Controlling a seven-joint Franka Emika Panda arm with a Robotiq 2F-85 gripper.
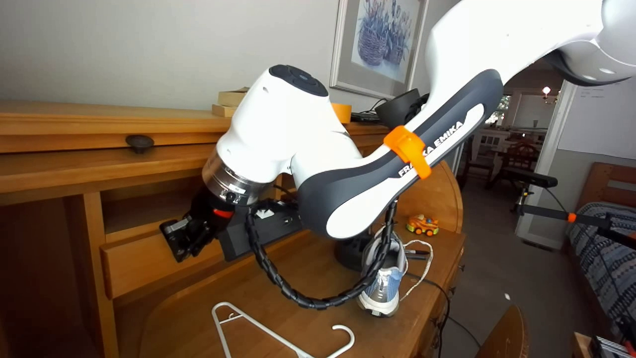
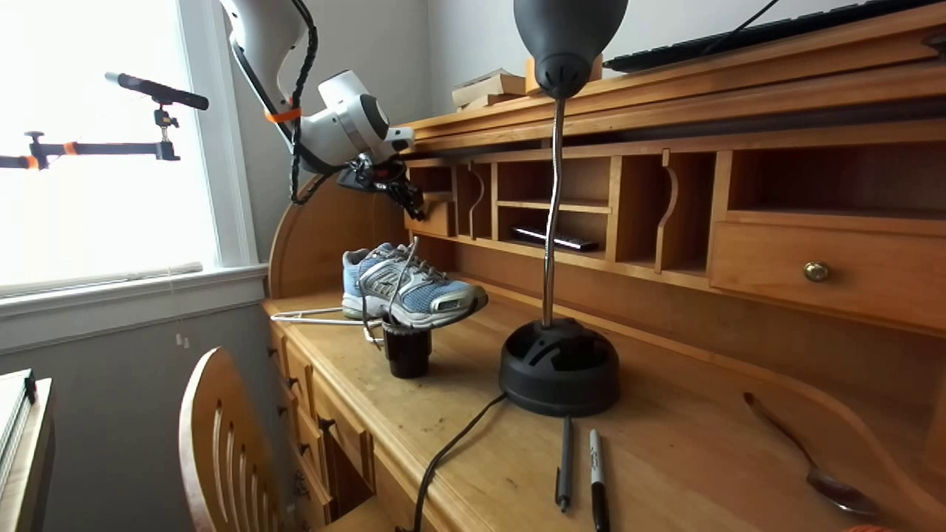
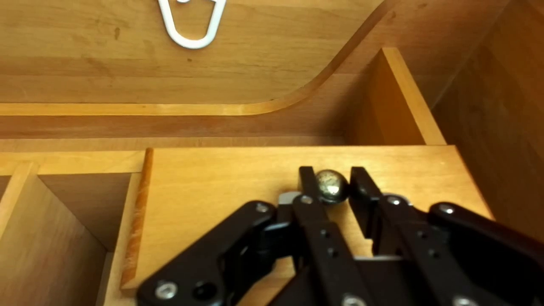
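Observation:
In the wrist view a round metallic knob sits between the two black fingertips of my gripper, which is shut on it. The knob is on the wooden drawer front, seen from above. In exterior view 1 the gripper is at the small drawer under the open cubby, and the fingers cover the knob there. Exterior view 2 has the gripper in front of the far end of the cubby row.
On the desk lie a white hanger and a blue-grey shoe resting on a black cup. A black lamp stands nearer the middle. A side divider borders the drawer.

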